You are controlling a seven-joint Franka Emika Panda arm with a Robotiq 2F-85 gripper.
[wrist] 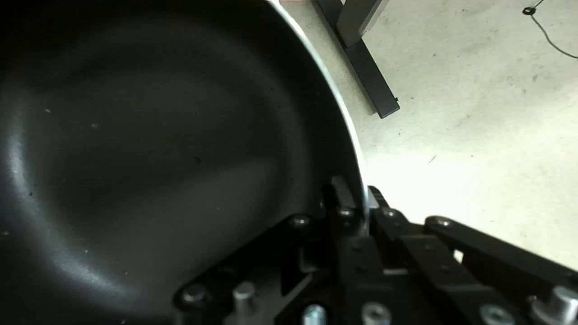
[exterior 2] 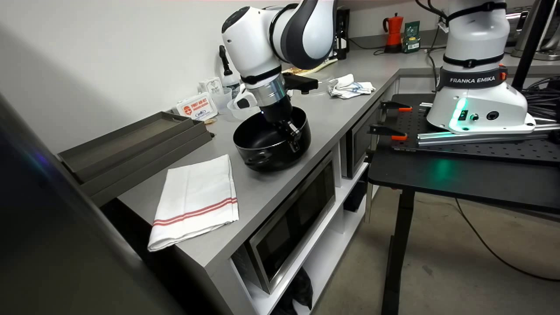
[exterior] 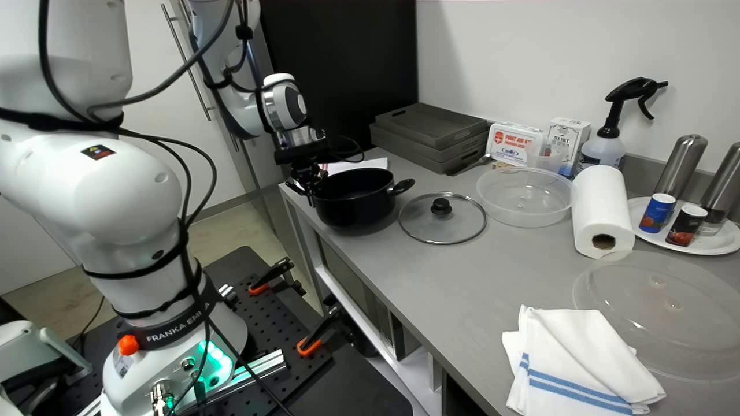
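Note:
A black pot [exterior: 355, 205] is near the counter's front edge, with a short handle [exterior: 402, 186] on its right side in exterior view 1. Its dark interior [wrist: 162, 151] fills the left of the wrist view and looks empty. My gripper is shut on the pot's rim, one finger inside the wall and one outside. In exterior view 2 the pot [exterior 2: 262, 152] appears slightly tilted; whether its base touches the counter I cannot tell. A glass lid [exterior: 452, 221] with a black knob lies flat just right of the pot.
Beside the pot lies a red-striped towel [exterior 2: 197, 191]. Stacked grey trays [exterior: 430, 135] stand behind. A clear plastic bowl [exterior: 525, 197], a paper towel roll [exterior: 600, 211] and a blue-striped towel [exterior: 579, 364] occupy the right. The middle of the counter [exterior: 458, 291] is bare.

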